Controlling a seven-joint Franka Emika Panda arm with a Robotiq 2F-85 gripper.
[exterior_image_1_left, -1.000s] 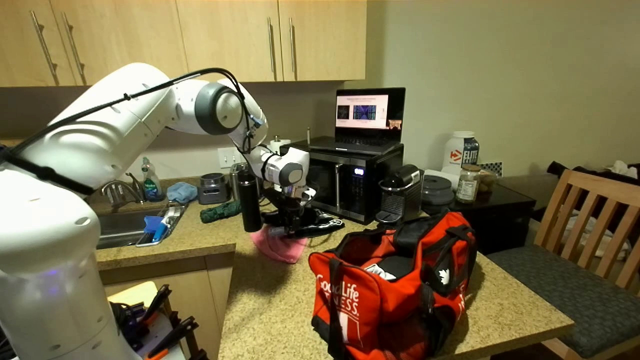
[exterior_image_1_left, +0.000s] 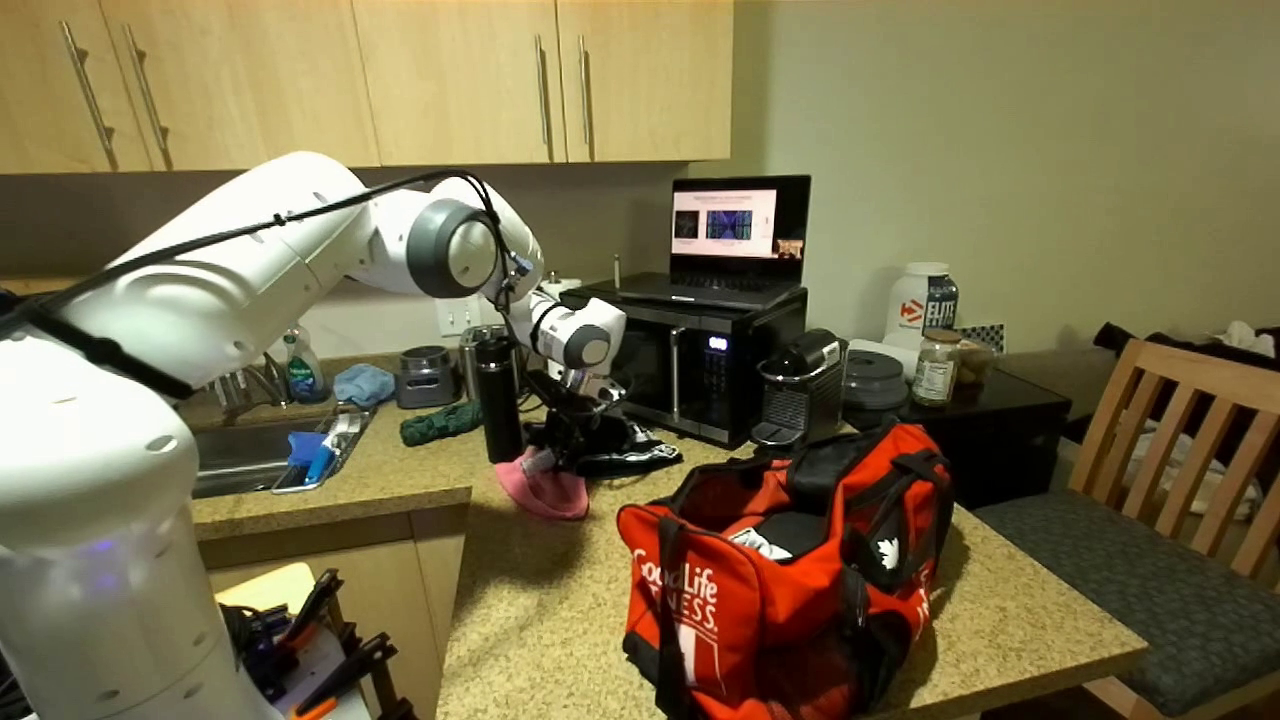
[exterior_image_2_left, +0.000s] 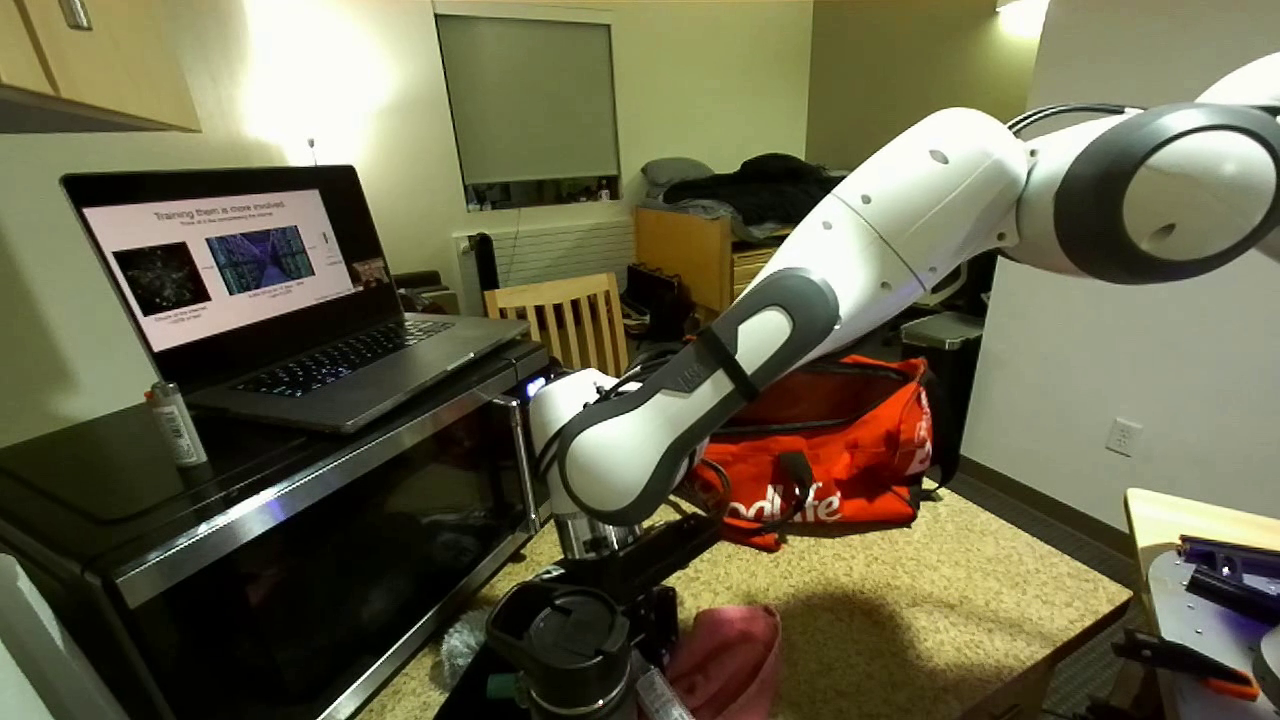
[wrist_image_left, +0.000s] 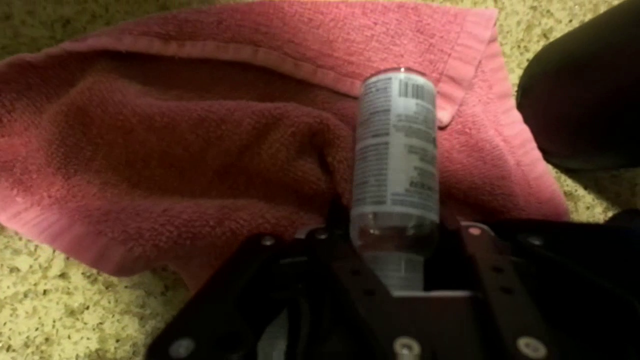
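Note:
A pink towel (wrist_image_left: 210, 156) lies rumpled on the counter, with a raised fold in it. Over the towel is a small clear bottle (wrist_image_left: 397, 144) with a white printed label. Its narrower end reaches back between the dark fingers of my gripper, one on each side. The fingers stand part open; whether they grip the bottle or pinch the towel I cannot tell. In exterior view 1 the gripper is low over the towel (exterior_image_1_left: 546, 488), beside a black tumbler (exterior_image_1_left: 495, 402). The fingertips are hard to make out in both exterior views.
The tumbler stands close to the towel's edge. Behind the gripper are a black cloth (exterior_image_1_left: 630, 454) and the microwave (exterior_image_1_left: 720, 372) with a laptop (exterior_image_1_left: 732, 246) on top. An open red gym bag (exterior_image_1_left: 780, 588) occupies the counter's right side. Counter space in front of the towel is clear.
The towel has shifted left and bunched up. The gripper has moved slightly, and the bottle now points more toward the front. The black cloth has shifted slightly left.

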